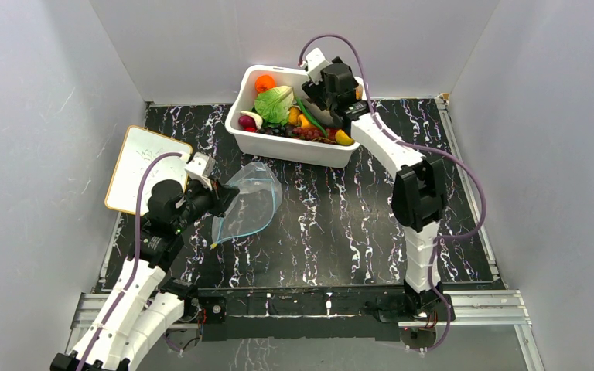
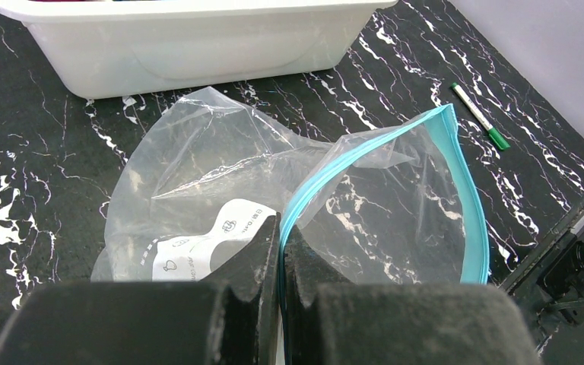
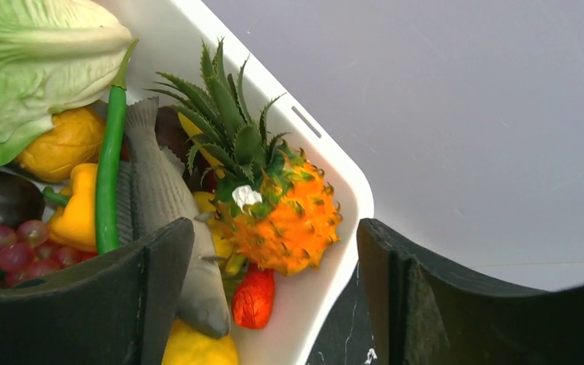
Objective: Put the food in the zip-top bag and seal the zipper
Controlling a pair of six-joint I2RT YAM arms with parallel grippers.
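Observation:
The clear zip top bag (image 1: pixel 249 207) lies spread on the dark table with its blue zipper (image 2: pixel 464 205). My left gripper is shut on the bag's zipper edge. The white bin (image 1: pixel 294 154) holds food: lettuce (image 3: pixel 30 61), green pepper (image 3: pixel 108 175), a grey fish (image 3: pixel 163 190), an orange spiky fruit (image 3: pixel 281 220), grapes (image 3: pixel 23 251) and more. My right gripper is over the bin's right end, fingers apart around the region of the spiky fruit and fish, holding nothing that shows.
A whiteboard (image 1: pixel 143 170) lies at the left. A green marker (image 2: pixel 477 114) lies beside the bag. The table right of the bag is clear.

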